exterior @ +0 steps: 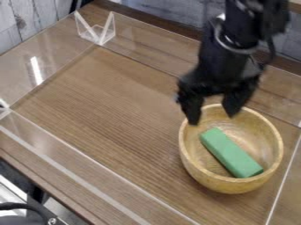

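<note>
My gripper (223, 97) is a dark, motion-blurred shape at the upper right, above the rear rim of a tan wooden bowl (191, 169) in the camera view. A green rectangular block (231, 152) lies inside the bowl, slanting toward the front right. Despite the blur, the fingers are visibly open.
The wooden table (94, 114) has broad clear room to the left and middle. A clear V-shaped plastic piece (97, 28) stands at the back left, and another pale piece shows at the left edge. Dark cables lie at the lower left corner.
</note>
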